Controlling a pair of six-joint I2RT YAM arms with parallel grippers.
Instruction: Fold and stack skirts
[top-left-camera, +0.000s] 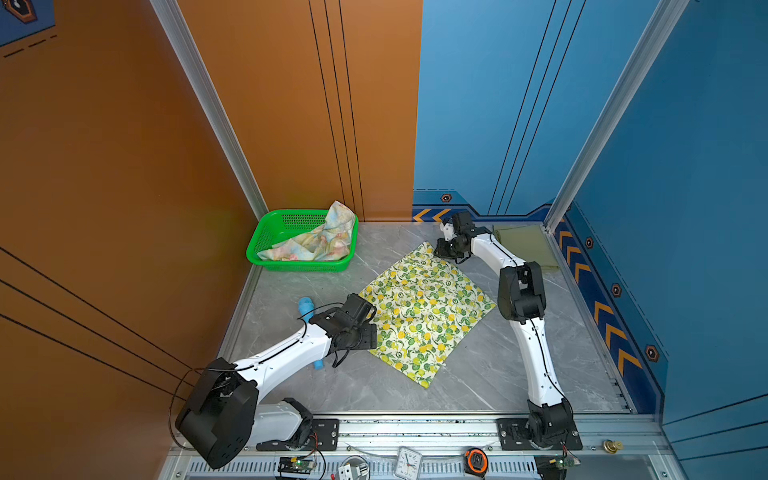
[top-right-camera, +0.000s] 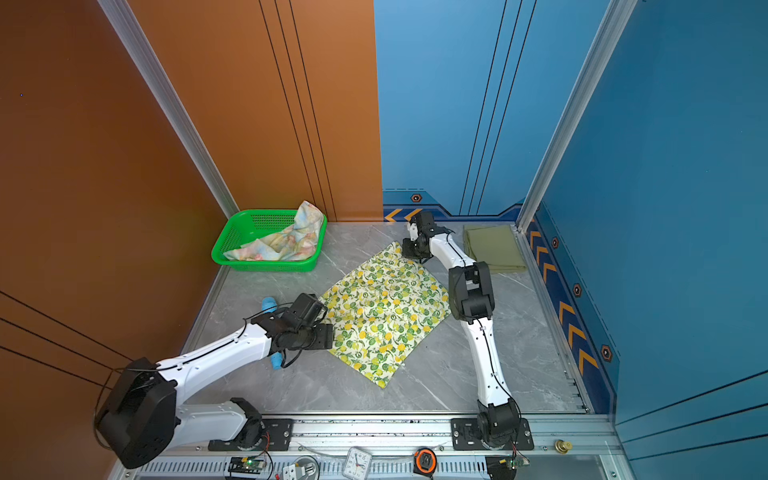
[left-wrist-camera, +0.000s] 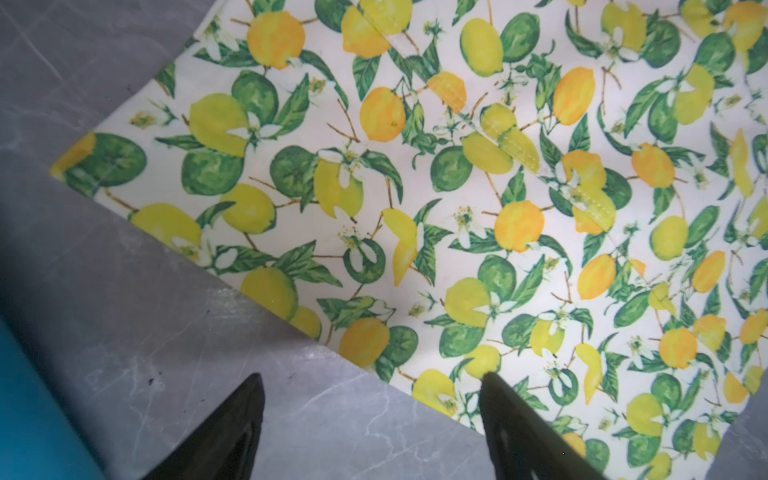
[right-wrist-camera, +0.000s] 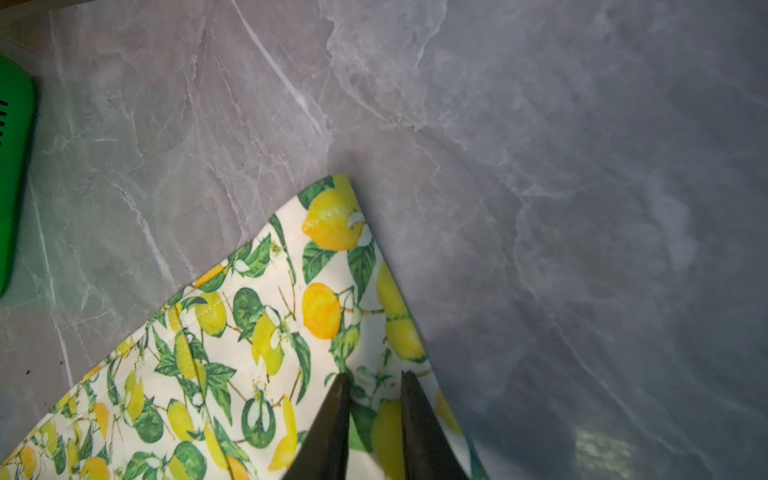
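Observation:
A lemon-print skirt (top-left-camera: 432, 304) lies flat on the table, turned like a diamond. At its left side my left gripper stands open above the edge, its fingers (left-wrist-camera: 232, 428) wide apart and nothing held. My right gripper is over the lemon-print cloth's far corner, near its right edge. A narrow gap separates its fingertips, with lemon cloth visible between and below them; whether they touch it is unclear. An olive folded cloth (top-right-camera: 493, 248) rests at the back right. Pastel cloth (top-left-camera: 324, 240) is heaped in the green basket (top-left-camera: 302, 266).
A blue roll-like object (top-left-camera: 305, 306) lies left of the skirt, partly under the left arm. Bare table extends to the right and in front of the skirt. Walls border the back and sides.

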